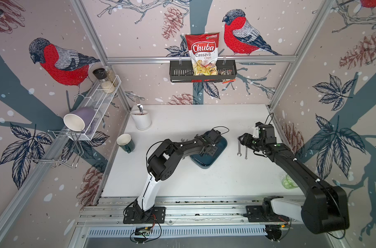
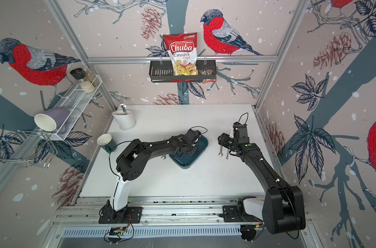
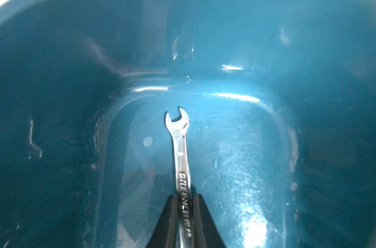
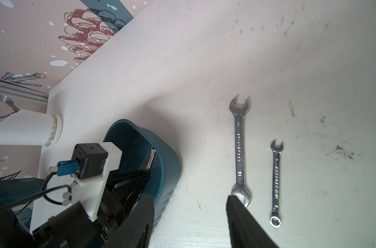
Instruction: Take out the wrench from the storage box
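A silver wrench (image 3: 180, 142) lies flat on the floor of the blue storage box (image 2: 184, 165), its open-ended head clear in the left wrist view. My left gripper reaches down into the box, its fingers (image 3: 168, 217) close along both sides of the wrench's shaft. Whether they press on the metal cannot be made out. The lower end of the wrench runs out of view. Over the table to the right of the box, my right gripper stands open with nothing between its fingers.
Two wrenches, one longer (image 4: 239, 153) and one shorter (image 4: 275, 181), lie on the table right of the box. More tools lie partly hidden left of it. A green mug (image 1: 126, 142) and a white utensil holder (image 1: 141, 119) stand at the left. The front table is clear except for a light-green cup at the right.
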